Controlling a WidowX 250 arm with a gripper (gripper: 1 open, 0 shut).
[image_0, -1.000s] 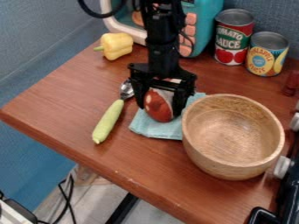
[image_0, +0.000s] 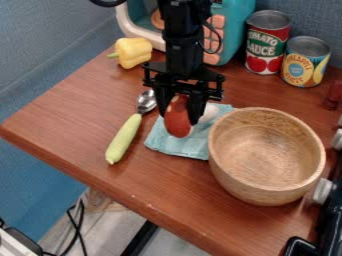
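Note:
My black gripper (image_0: 183, 100) is at the centre, its fingers around the top of a red oval object (image_0: 178, 120); whether they grip it I cannot tell. The object is over a folded light blue cloth (image_0: 178, 144), just left of a wooden bowl (image_0: 265, 178).
A pale green corn-like item (image_0: 124, 137) and a spoon (image_0: 146, 102) lie left. A yellow pepper (image_0: 131, 51) sits at the back left. Two cans, a red one (image_0: 266, 42) and a yellow one (image_0: 305, 63), stand back right. The front left table is clear.
The gripper has turned and shifted slightly up, and the red object now looks narrower and a little higher between its fingers.

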